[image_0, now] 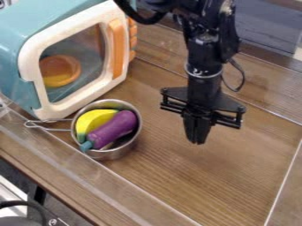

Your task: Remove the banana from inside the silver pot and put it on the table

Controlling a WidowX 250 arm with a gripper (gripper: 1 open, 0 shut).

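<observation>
The yellow banana (92,120) lies inside the silver pot (133,138), towards its back left side. A purple eggplant (112,130) with a teal tip rests in the same pot, partly covering the banana. To the right of the pot, my black gripper (196,139) hangs above bare table, pointing down. Its fingers are together with nothing between them. The banana's lower part is hidden by the eggplant and the pot wall.
A blue and white toy microwave (48,53) with an orange item inside stands at the back left, close behind the pot. The pot's wire handle (45,126) points left. Wooden table (224,181) is clear at the centre and right.
</observation>
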